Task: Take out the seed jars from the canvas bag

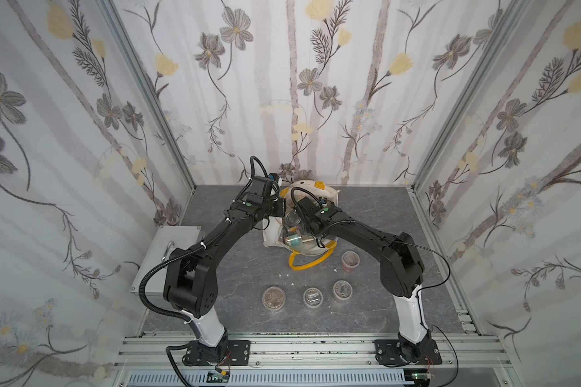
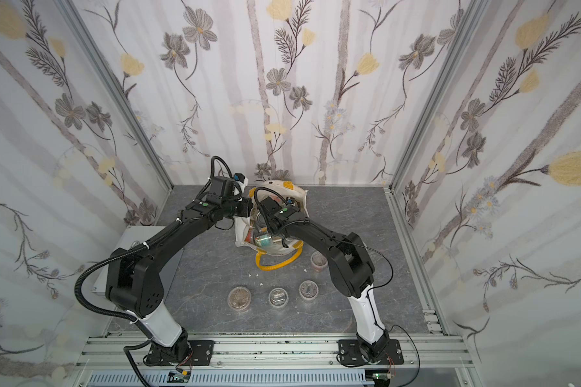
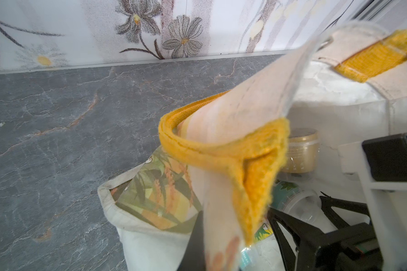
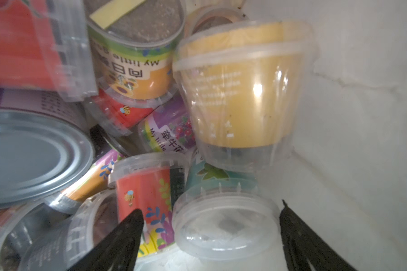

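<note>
The canvas bag [image 1: 271, 233] with yellow handles stands at the middle back, several jars inside. At its left rim my left gripper is shut on the pale bag cloth [image 3: 239, 103]. My right gripper reaches into the bag, fingers parted either side of a jar with a clear lid [image 4: 226, 225]. A yellow jar [image 4: 248, 103], a red jar [image 4: 142, 203] and a large tin [image 4: 27, 149] lie nearby inside.
Four jars stand on the table in front of the bag, among them the leftmost [image 1: 273, 298] and a reddish one [image 1: 350, 260]. A white panel box [image 1: 149, 258] lies at the left.
</note>
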